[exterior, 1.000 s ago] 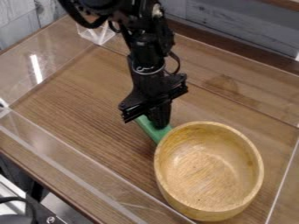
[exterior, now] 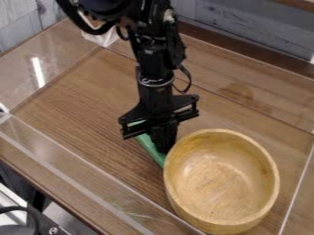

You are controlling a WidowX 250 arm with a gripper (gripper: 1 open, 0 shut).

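My black gripper (exterior: 162, 130) is lowered over a green object (exterior: 151, 152) lying on the wooden table, beside the left rim of a pale wooden bowl (exterior: 223, 182). The green object runs from under the gripper toward the bowl, which partly hides it. The fingertips are dark and crowded by the gripper body, so whether they are open or shut on the green object is not clear.
The wooden table (exterior: 68, 110) is clear to the left and behind. A small clear item (exterior: 98, 37) sits at the back left near the grey wall. Cables lie off the table's edge at the bottom left.
The gripper has shifted slightly left and down over the green object, which shows a little differently beneath it. The bowl has stayed about in place.
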